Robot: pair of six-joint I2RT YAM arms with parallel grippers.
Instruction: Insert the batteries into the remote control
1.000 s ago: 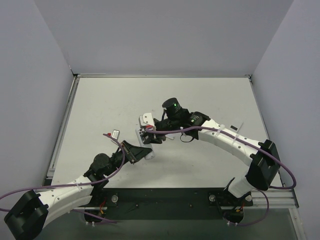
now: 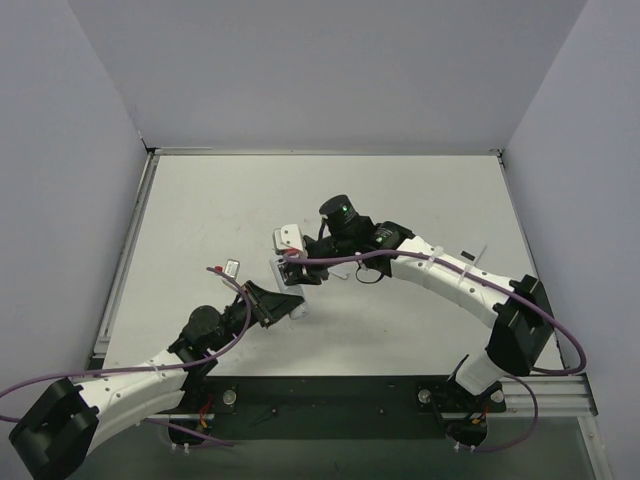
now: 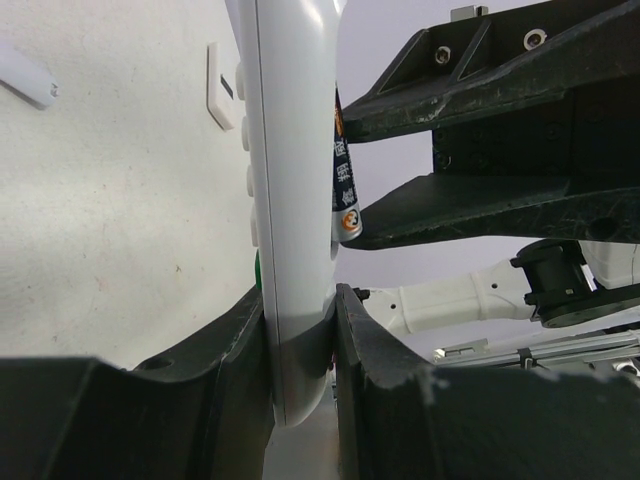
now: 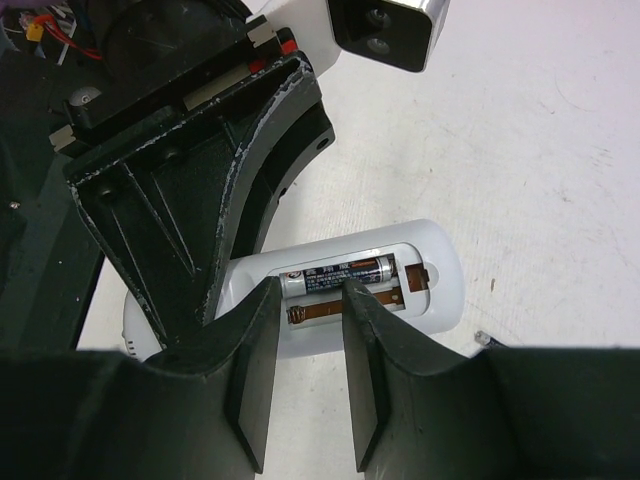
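The white remote control (image 3: pixel 290 150) is gripped near one end by my left gripper, which is shut on it above the table. In the right wrist view the back of the remote (image 4: pixel 440 290) faces the camera with its battery compartment uncovered. A black-and-silver battery (image 4: pixel 345 273) lies along the upper slot; the lower slot (image 4: pixel 345 307) is empty. From the side, the battery (image 3: pixel 345 185) stands slightly proud of the remote's back. My right gripper is part open in front of the compartment, its fingertips spread alongside the battery.
A flat white piece (image 3: pixel 220 88) and a white rounded object (image 3: pixel 25 75) lie on the table. At the far right of the table sits a white-and-black item (image 2: pixel 472 255). A small dark-and-silver object (image 4: pixel 488 340) is near the remote. Most of the table is clear.
My right arm has shifted very slightly to the left in the top view. The left arm and the remote have stayed in place.
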